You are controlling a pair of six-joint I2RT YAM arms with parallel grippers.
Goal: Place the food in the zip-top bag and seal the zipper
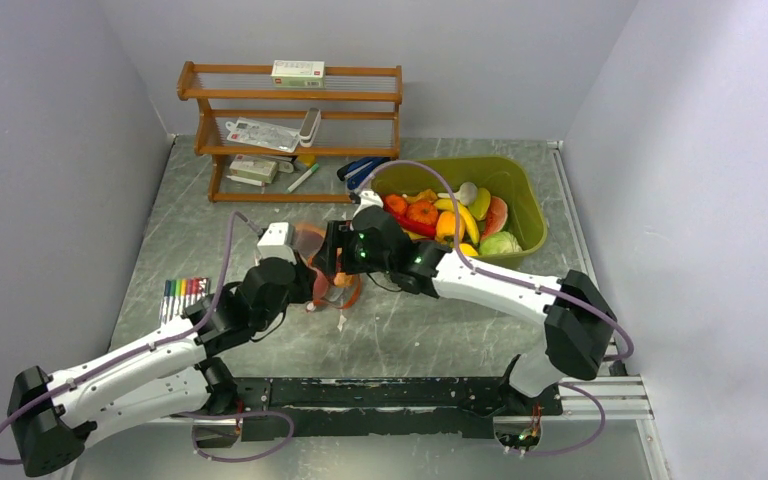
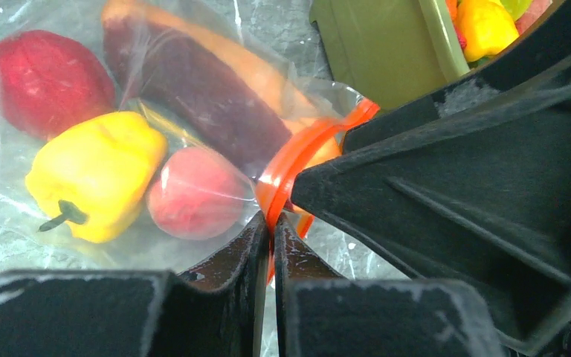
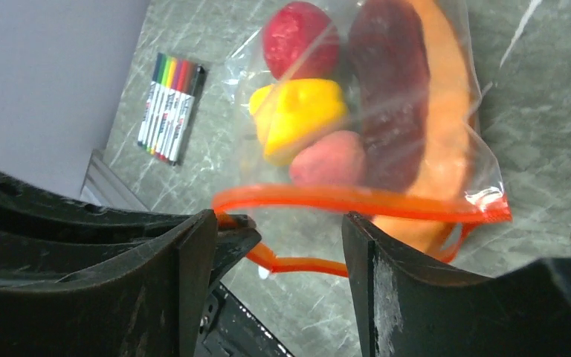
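A clear zip top bag [image 2: 15, 178] with an orange zipper rim lies on the table. Inside show a red fruit [image 2: 48, 83], a yellow pepper [image 2: 100, 175], a peach [image 2: 195, 192] and a long dark and orange food piece [image 2: 193, 89]. My left gripper is shut on the orange zipper rim at one end of the mouth. In the right wrist view that mouth gapes, its upper lip [image 3: 357, 199] apart from the lower one. My right gripper stands open over the mouth, nothing visibly held between its fingers.
A green bin [image 1: 530, 210] full of toy produce stands to the right. Behind is a wooden rack [image 1: 300, 98] with boxes and tools. Several markers [image 1: 185, 300] lie at left. The front right of the table is clear.
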